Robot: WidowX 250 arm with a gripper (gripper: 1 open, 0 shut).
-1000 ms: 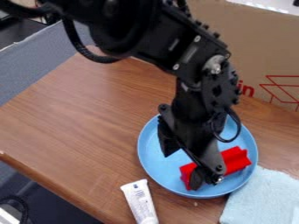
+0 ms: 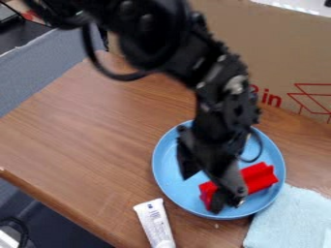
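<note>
My black gripper (image 2: 210,174) reaches down over a blue plate (image 2: 169,177), its fingers spread open, with the lower one beside a red object (image 2: 260,177) that lies on the plate. Part of the red object is hidden behind the gripper, so I cannot tell whether they touch.
A white tube (image 2: 155,225) lies left of the plate's lower edge, and a pale blue cloth (image 2: 287,225) is at the lower right. A cardboard box (image 2: 285,48) stands behind. The wooden table (image 2: 72,131) is clear on the left, bounded by its edge.
The upper arm has shifted slightly down and right and looks blurred now. The plate and red object look about the same.
</note>
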